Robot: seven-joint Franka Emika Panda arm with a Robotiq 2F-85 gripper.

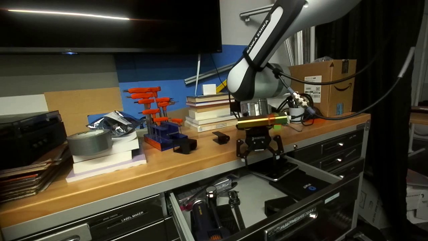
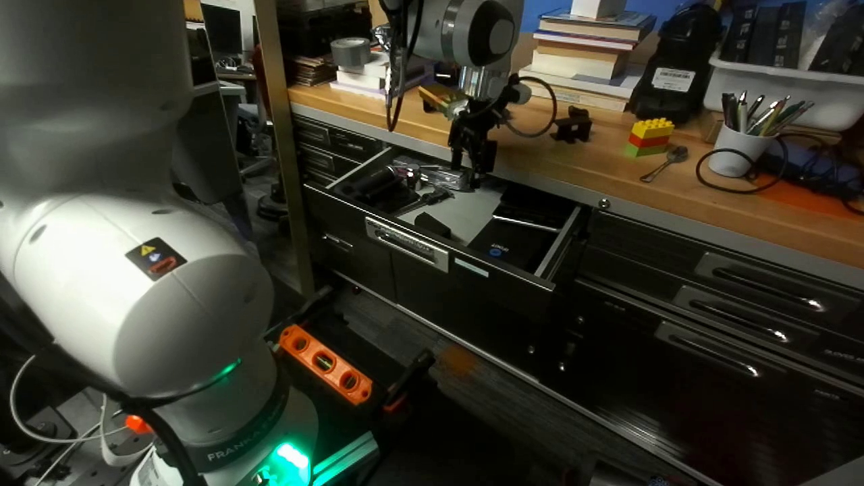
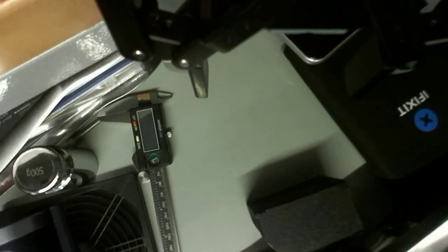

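My gripper (image 1: 261,157) hangs over the back of an open drawer (image 1: 259,190), its fingers spread with nothing visible between them. In the wrist view one fingertip (image 3: 200,80) shows clearly above the pale drawer floor; the other side is dark and hard to make out. A digital caliper (image 3: 150,134) lies to the left below that fingertip. On the right is a black iFixit case (image 3: 420,147), with a dark metal-edged object (image 3: 313,58) at its upper edge. A black block (image 3: 308,214) sits near the drawer's front.
A 500g weight (image 3: 35,170) and a dark tool (image 1: 204,221) crowd the drawer's left side. The worktop holds a hex-key stand (image 1: 162,134), black brackets (image 1: 220,138), toy bricks (image 2: 650,136), a spoon (image 2: 665,162) and a pen cup (image 2: 733,154). Bare floor shows mid-drawer.
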